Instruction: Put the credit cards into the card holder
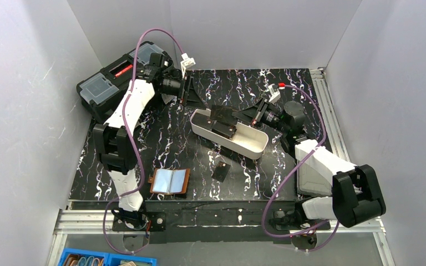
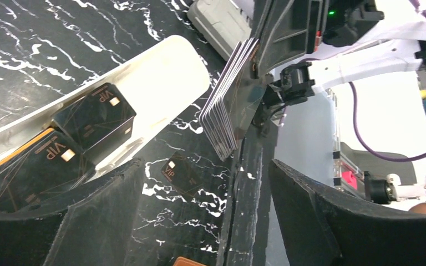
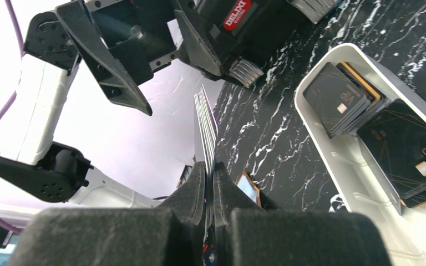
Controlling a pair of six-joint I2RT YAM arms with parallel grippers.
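Observation:
My right gripper (image 1: pixel 243 115) is shut on a fanned stack of black cards, raised over the white tray (image 1: pixel 244 144); the stack stands on edge between its fingers in the right wrist view. My left gripper (image 1: pixel 193 100) hangs at the tray's left end, fingers apart and empty, facing that stack. More black VIP cards (image 3: pixel 405 149) lie in the tray's left and middle. A single black card (image 1: pixel 221 171) lies on the table in front of the tray. The brown card holder (image 1: pixel 169 180) lies open at the front left, its clear sleeves showing.
A black toolbox (image 1: pixel 102 91) fills the back left behind my left arm. A grey case (image 1: pixel 312 180) lies at the right edge. Marble table surface is free between the card holder and the tray and at the back.

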